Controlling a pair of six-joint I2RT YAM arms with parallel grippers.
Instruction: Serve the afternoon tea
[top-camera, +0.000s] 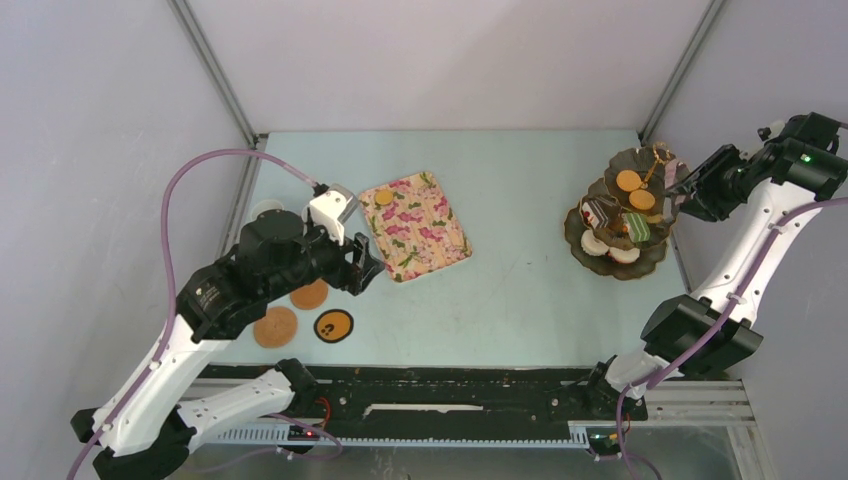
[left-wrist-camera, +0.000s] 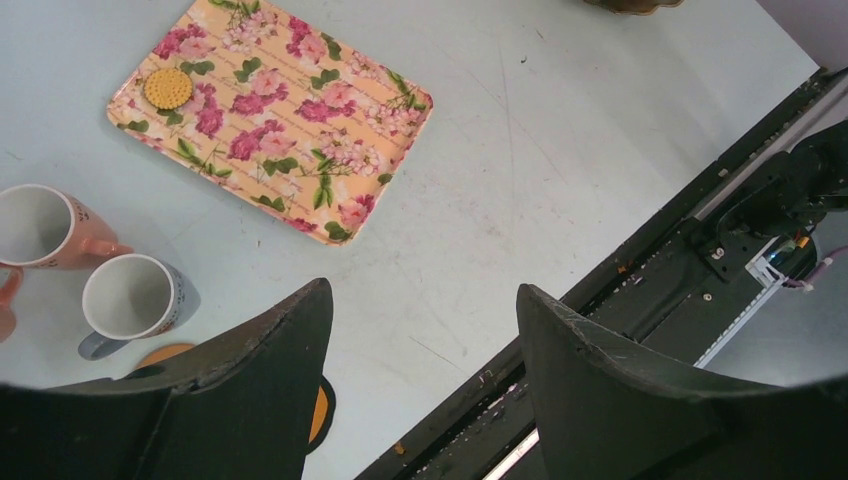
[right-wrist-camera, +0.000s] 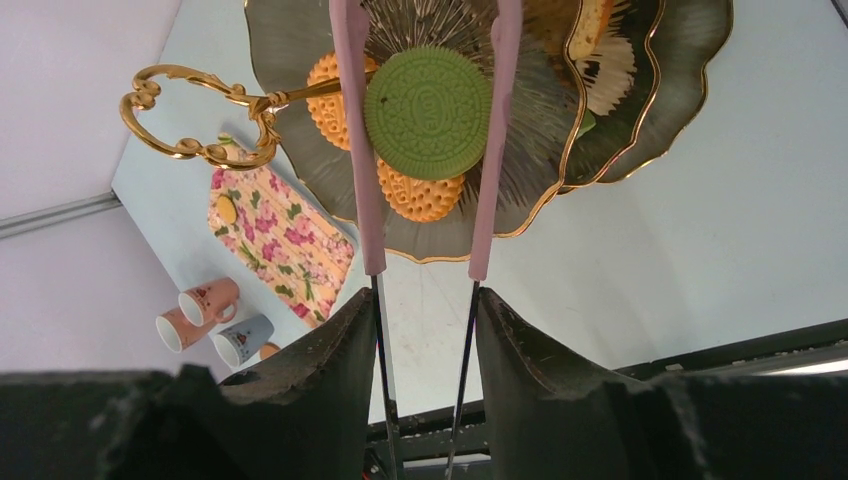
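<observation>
My right gripper is around a pair of tongs with pink tips (right-wrist-camera: 484, 215), its fingers partly apart on the metal arms. Between the pink tips lies a green round biscuit (right-wrist-camera: 428, 113), over the top tier of the dark tiered stand (top-camera: 605, 262). Whether the tips grip it cannot be told. Orange biscuits (right-wrist-camera: 420, 195) lie on that tier beside the stand's gold handle (right-wrist-camera: 190, 150). On the flowered tray (left-wrist-camera: 290, 120) rests one yellow biscuit (left-wrist-camera: 168, 89). Open and empty, my left gripper is above the table near the tray.
Pink mugs (left-wrist-camera: 55, 225) and a grey-white mug (left-wrist-camera: 135, 300) stand at the left, partly under the left arm in the top view. Round coasters (top-camera: 275, 327) lie at the front left. Cakes (top-camera: 636, 228) fill the lower tiers. The table's middle is clear.
</observation>
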